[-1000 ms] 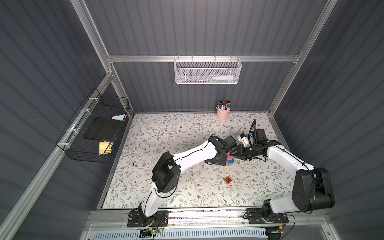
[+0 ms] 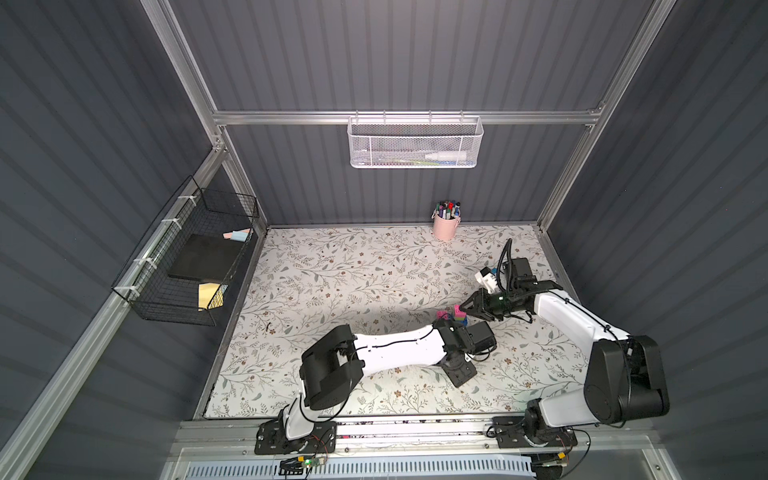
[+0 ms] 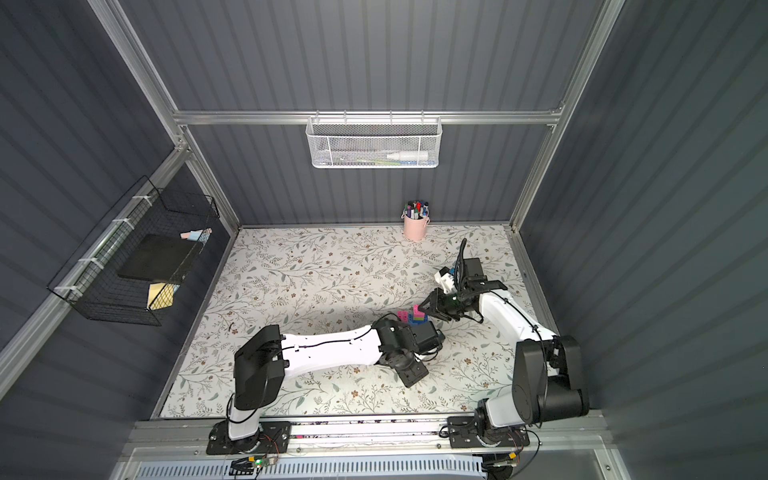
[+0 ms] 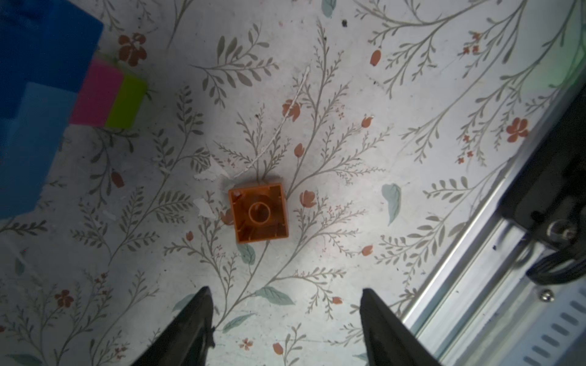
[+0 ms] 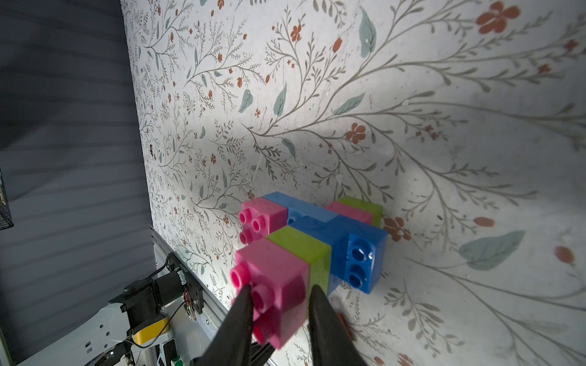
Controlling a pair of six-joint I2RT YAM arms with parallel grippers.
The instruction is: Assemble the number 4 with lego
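A lego assembly of pink, green and blue bricks (image 5: 308, 244) lies on the table, its near pink brick (image 5: 271, 268) in the fingers of my right gripper, which is shut on it. In the left wrist view, the assembly's blue bricks (image 4: 36, 140) are at the upper left. A single orange brick (image 4: 258, 212) lies apart from them, studs-hollow side up. My left gripper hangs over the orange brick, open with nothing between its fingers; in the top views its body hides that brick.
A pink pen cup (image 2: 445, 225) stands at the back. A wire basket (image 2: 200, 256) hangs on the left wall, a white mesh basket (image 2: 414, 144) on the back wall. The table's back left is clear; its front rail (image 4: 451, 244) is near my left gripper.
My left gripper has moved toward the front of the table, from beside the assembly to over the orange brick. The right arm has not moved.
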